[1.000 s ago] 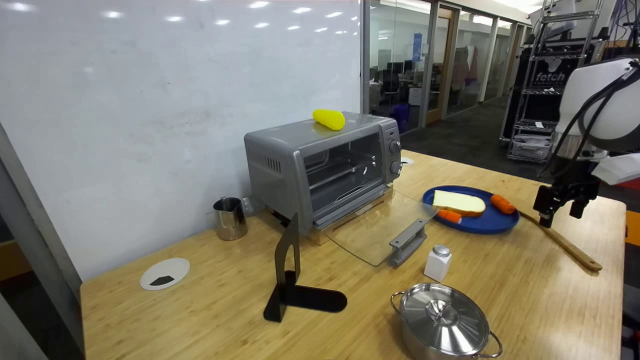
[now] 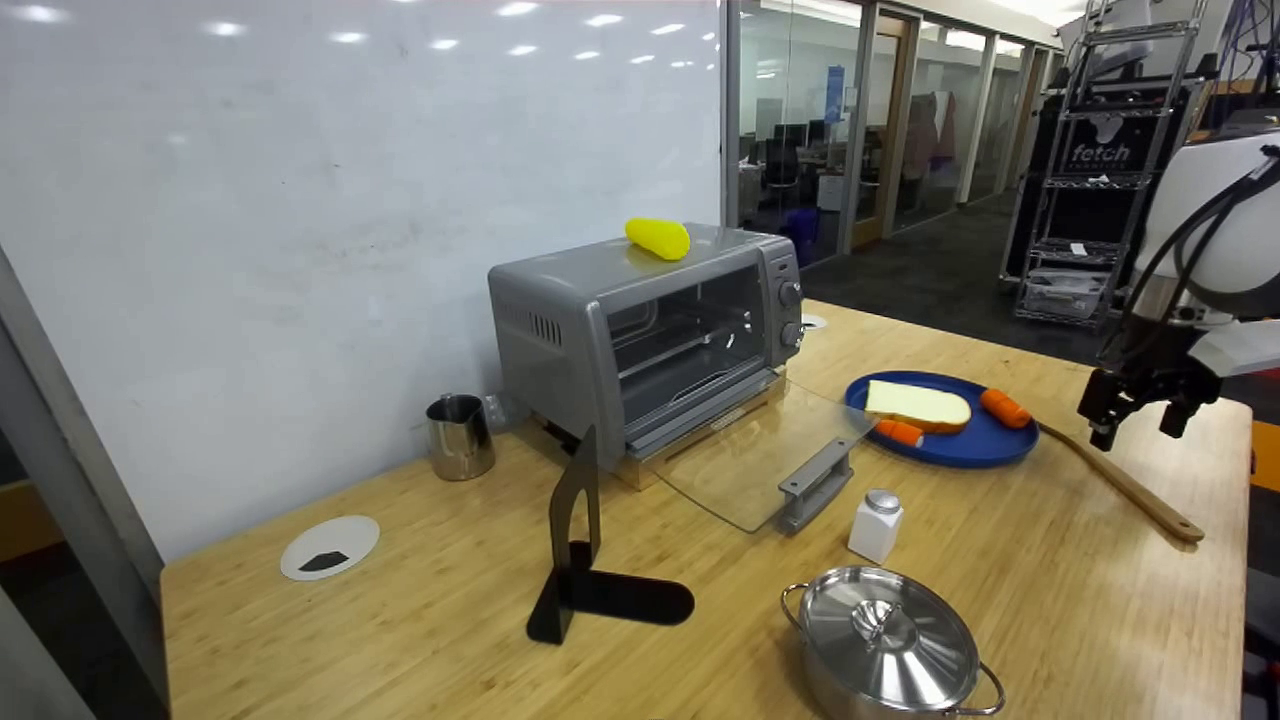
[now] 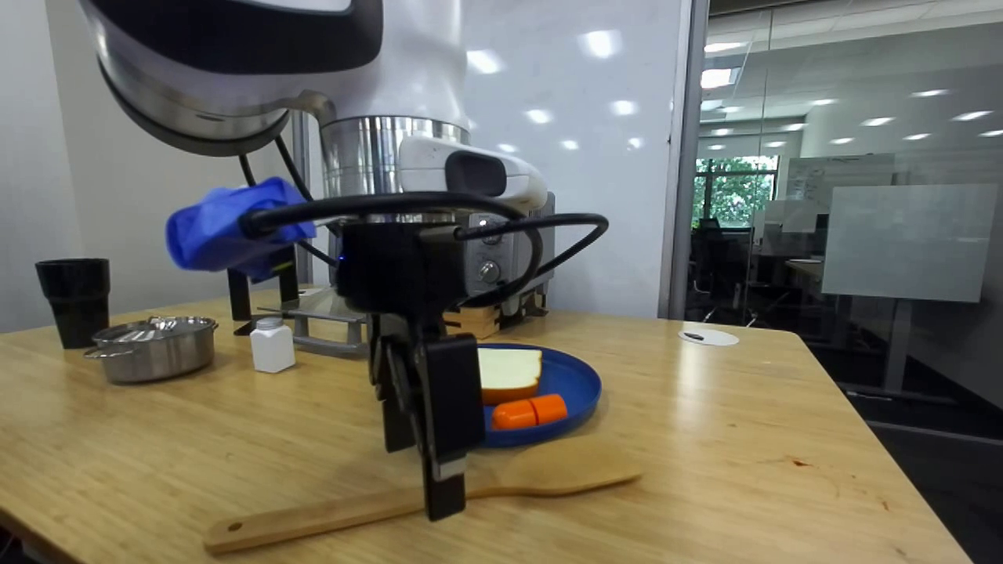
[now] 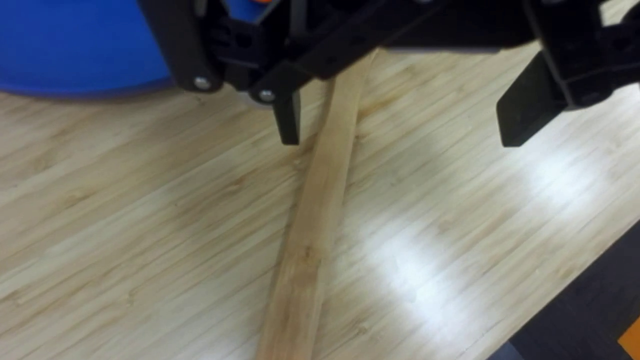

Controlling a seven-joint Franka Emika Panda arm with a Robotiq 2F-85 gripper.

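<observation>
My gripper is open above the table, its two fingers wide apart and nothing held. Below it lies a wooden spatula (image 4: 318,222), flat on the table; in the wrist view its handle runs between the fingers, nearer the left one. In exterior view 1 the gripper (image 2: 1137,438) hangs over the handle (image 2: 1128,482). The spatula's broad blade (image 3: 573,467) shows in exterior view 2, in front of a blue plate (image 3: 588,390). On that plate are a bread slice (image 3: 512,371) and orange carrot pieces (image 3: 531,412).
A grey toaster oven (image 2: 552,288) stands with its glass door (image 2: 756,462) lowered and a yellow object (image 2: 657,238) on top. A white shaker (image 2: 876,528), a lidded pot (image 2: 888,636), a black stand (image 2: 564,588) and a metal cup (image 2: 459,442) are left of the gripper. The table's edge is close by.
In exterior view 1 the arm and open gripper have shifted slightly right, toward the table's edge. The spatula and the other objects have stayed in place.
</observation>
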